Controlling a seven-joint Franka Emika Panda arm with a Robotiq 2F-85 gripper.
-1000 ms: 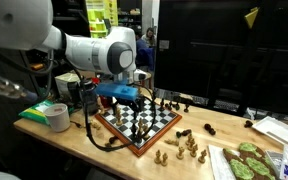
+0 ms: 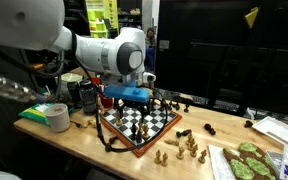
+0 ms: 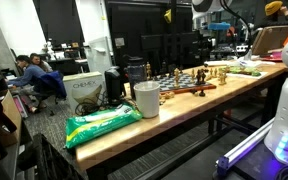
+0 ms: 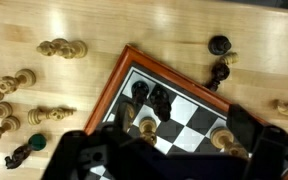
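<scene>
My gripper stands open above the corner of a black-and-white chessboard [image 4: 189,138] with a reddish-brown border. In the wrist view, dark pieces, including a dark chess piece [image 4: 160,102], and a light wooden piece [image 4: 148,129] are between the spread fingers, on the board below. Another light piece [image 4: 224,139] shows near the right finger, which partly hides that side. From exterior view 1, the gripper [image 2: 136,101] hangs over the board [image 2: 159,117]; contact with any piece cannot be made out.
Several light pieces [image 4: 62,48] stand or lie on the table left of the board in the wrist view. A white mug [image 2: 58,117] and a green-brown mat [image 2: 247,163] flank the work area. Dark pieces [image 4: 219,70] lie off the board's edge.
The arm and gripper have shifted slightly to the right in exterior view 1. The board and the loose pieces show no clear movement.
</scene>
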